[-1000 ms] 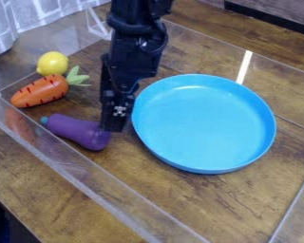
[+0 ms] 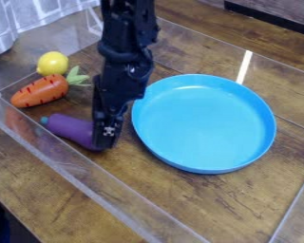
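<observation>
My black gripper (image 2: 106,118) reaches down from the top centre to just over a purple eggplant (image 2: 73,130), its fingers open around the eggplant's right end. The contact there is partly hidden by the gripper. To the right lies a wide blue plate (image 2: 204,123), empty.
An orange carrot (image 2: 38,91) and a yellow lemon (image 2: 53,63) lie at the upper left of the wooden table. Clear plastic edges run along the left and bottom.
My gripper has come down and slightly left toward the eggplant's right end. The objects look unmoved.
</observation>
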